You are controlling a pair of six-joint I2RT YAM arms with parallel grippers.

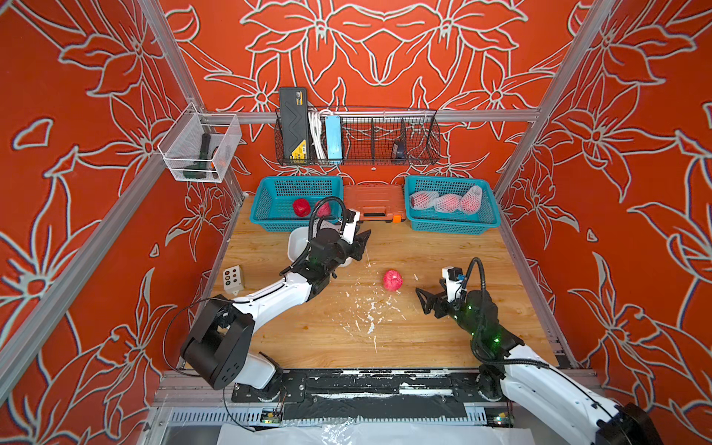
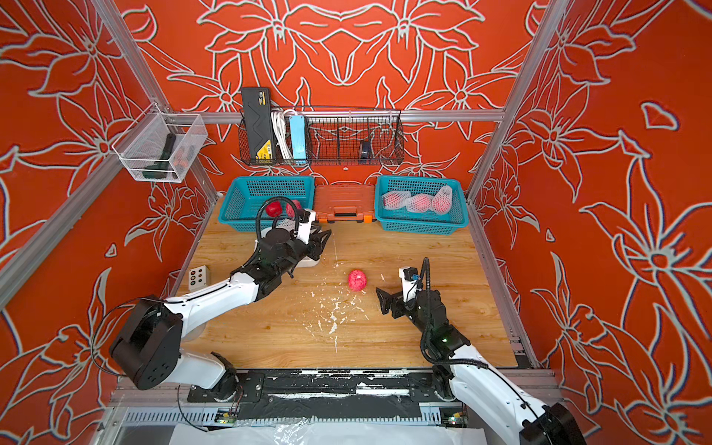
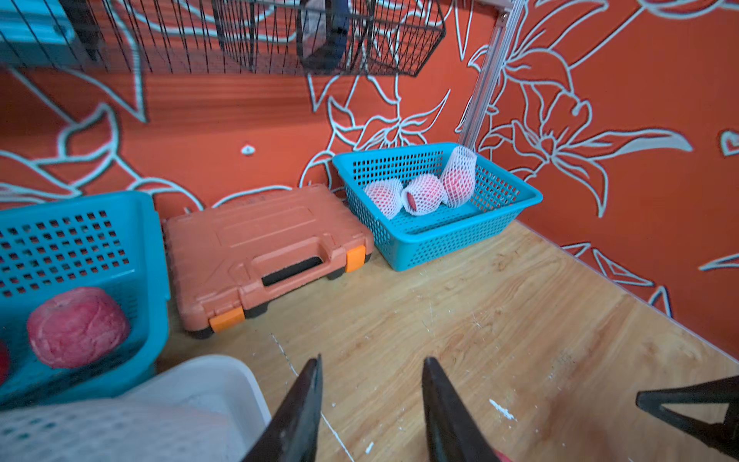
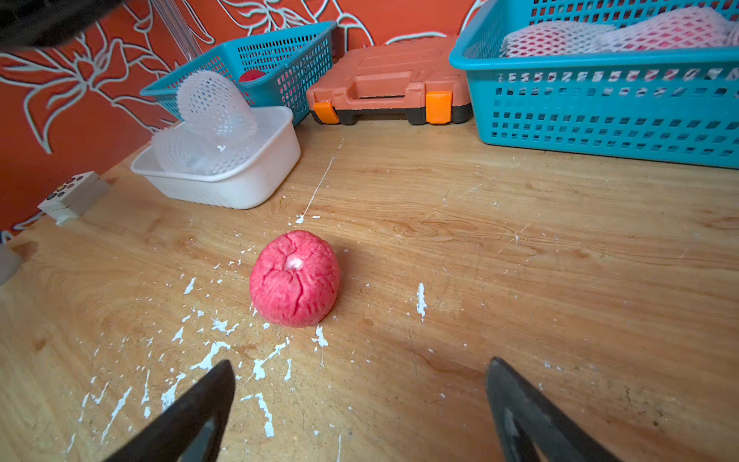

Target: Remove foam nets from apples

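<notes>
A pink apple (image 4: 294,277) without a net sits on the table between the grippers. My left gripper is raised above the white bin, its fingers seen apart in the left wrist view; the top views do not show clearly what, if anything, is between them. White foam nets (image 4: 215,104) lie in that bin. My right gripper is open, low, right of the apple, nothing between its fingers. Netted apples (image 1: 447,202) lie in the right blue basket (image 1: 452,224). Bare apples (image 1: 301,207) lie in the left blue basket (image 1: 263,218).
An orange case (image 1: 373,196) sits between the baskets. A small white block with dark dots (image 1: 232,279) stands at the left. The table (image 1: 519,311) is clear right of the apple, with scattered white flecks near the middle.
</notes>
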